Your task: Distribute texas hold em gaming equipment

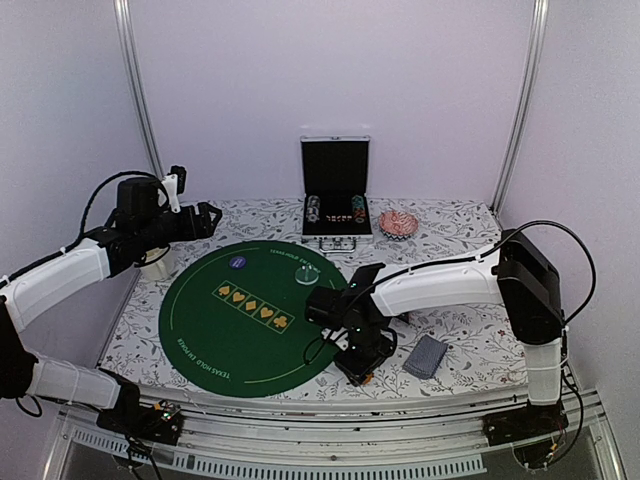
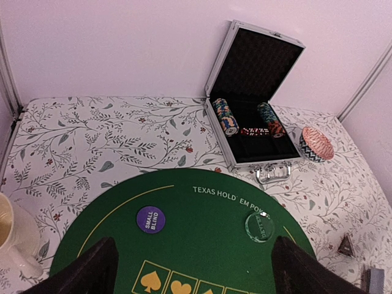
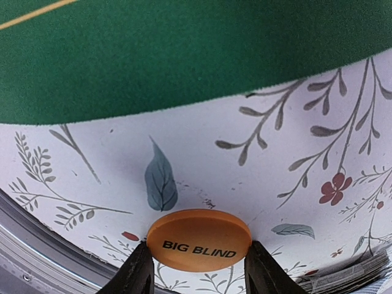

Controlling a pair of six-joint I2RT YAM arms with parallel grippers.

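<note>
In the right wrist view, an orange BIG BLIND disc is near the front table edge, just off the green mat. The fingertips of my right gripper flank it left and right at its edges; whether they grip it cannot be told. From the top, only a bit of orange shows beneath that gripper. My left gripper stands open and empty above the table's left side. On the round poker mat lie a purple SMALL BLIND disc and a clear disc with partly legible lettering.
An open chip case stands at the back with stacked chips and dice. Right of it is a red patterned bowl. A grey card deck lies right of my right gripper. A white cup stands at the left.
</note>
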